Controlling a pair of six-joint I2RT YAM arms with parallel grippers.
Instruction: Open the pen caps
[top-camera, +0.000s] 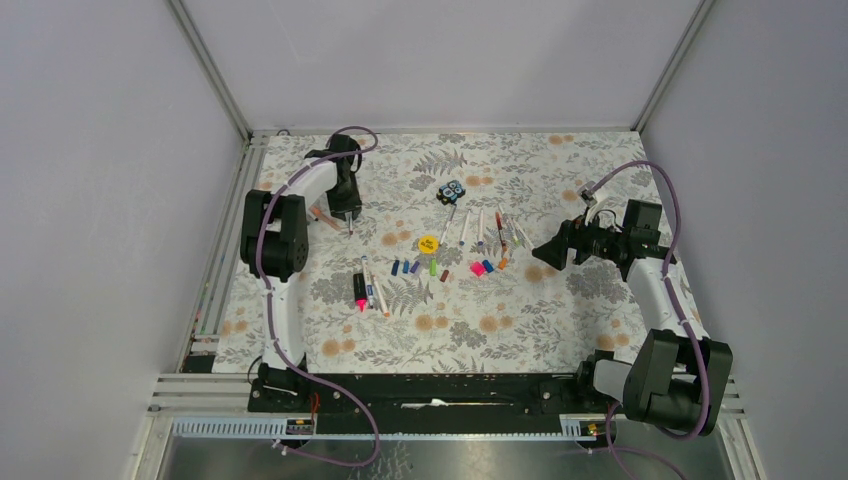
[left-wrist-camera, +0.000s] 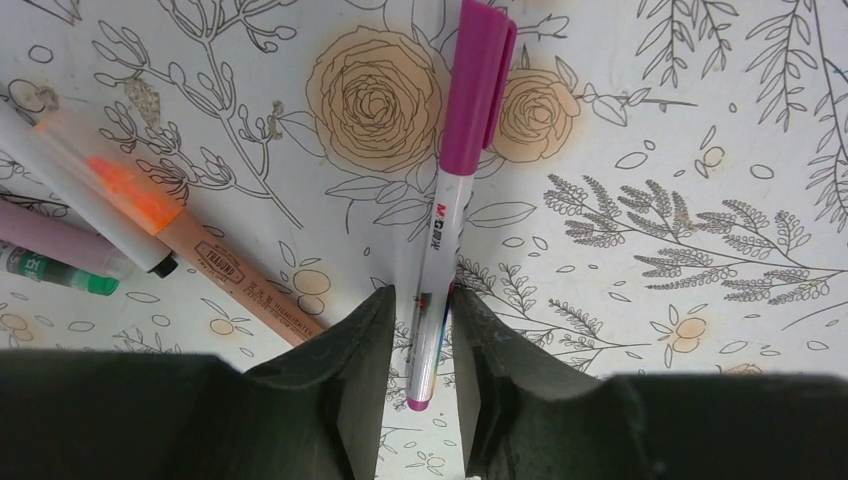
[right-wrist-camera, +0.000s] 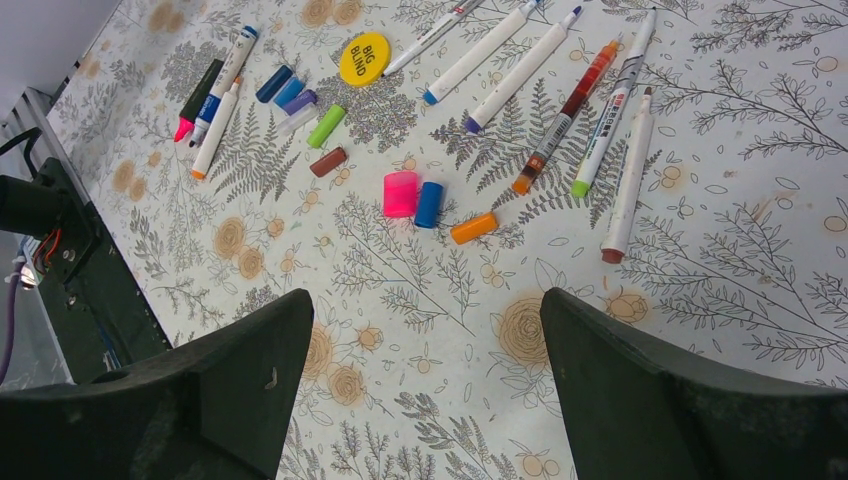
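My left gripper is open, low over the paper, its fingers either side of the white barrel of a magenta-capped pen (left-wrist-camera: 478, 80). An orange highlighter (left-wrist-camera: 230, 262), a white pen (left-wrist-camera: 80, 190) and a pink pen (left-wrist-camera: 55, 235) lie left of it. In the top view that gripper (top-camera: 347, 212) is at the back left. My right gripper stands open at the right, nothing between its fingers, facing a row of pens (right-wrist-camera: 520, 70) and loose caps, including orange (right-wrist-camera: 473, 228), blue (right-wrist-camera: 428, 205) and pink (right-wrist-camera: 400, 195) ones.
A yellow round disc (top-camera: 428, 244) lies mid-table, with a dark patterned object (top-camera: 450, 192) behind it. More pens (top-camera: 370, 290) lie at the front left. The back right and front right of the paper are mostly clear.
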